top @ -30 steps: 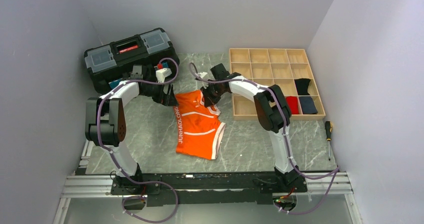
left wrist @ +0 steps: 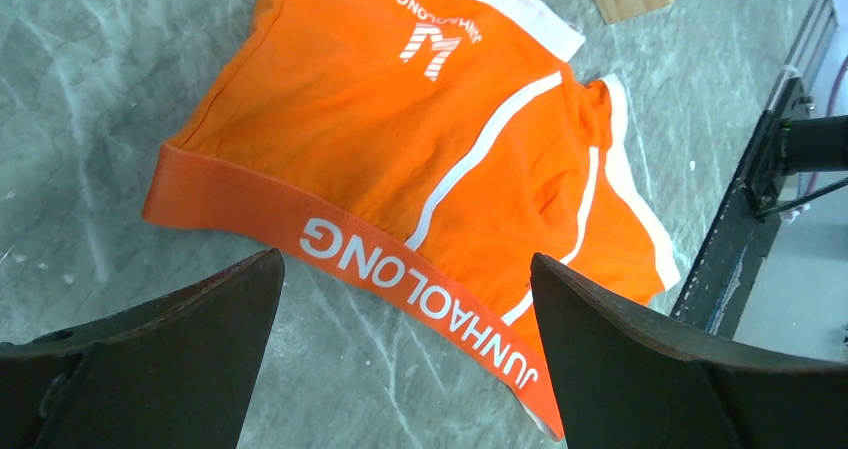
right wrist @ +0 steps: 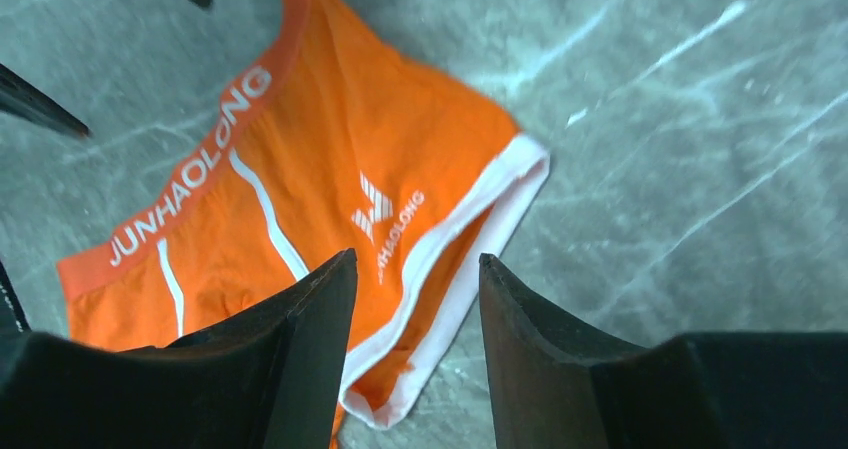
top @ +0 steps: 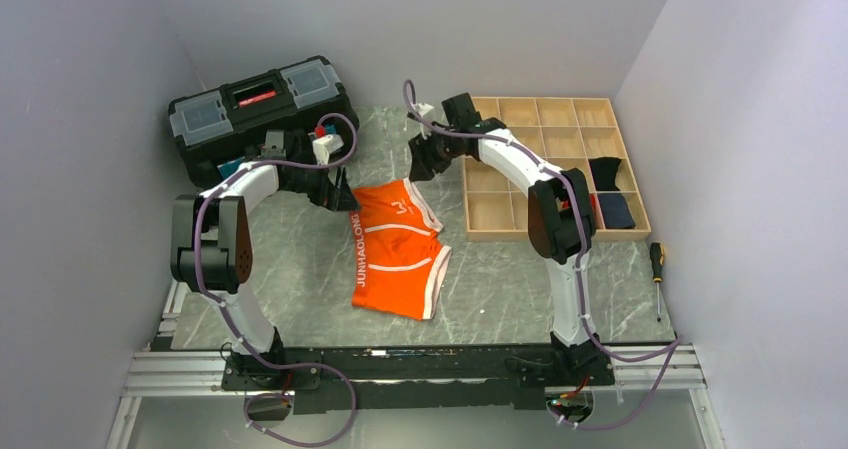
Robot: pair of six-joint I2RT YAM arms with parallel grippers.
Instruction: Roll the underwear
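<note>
Orange underwear [top: 398, 254] with white trim lies spread on the grey marbled table, its lettered waistband [left wrist: 395, 274] along the left side. The white-edged leg opening [right wrist: 450, 259] near the far end gapes a little. Beside the far end of the waistband, my left gripper [top: 347, 195] stands open; in the left wrist view nothing is between its fingers. Above the table just off the underwear's far right corner is my right gripper [top: 420, 172]. Its fingers [right wrist: 300, 339] are apart, and no cloth is held between them.
A wooden compartment box [top: 490, 236] stands at the right, with dark folded cloths [top: 615, 210] in it. The black toolbox [top: 262, 109] occupies the back left, and a screwdriver [top: 657, 269] lies at the far right. Table beside the underwear's near end is clear.
My right gripper has drawn away from the underwear's white-edged far corner, rightward and farther back. The left gripper and the underwear look almost unchanged.
</note>
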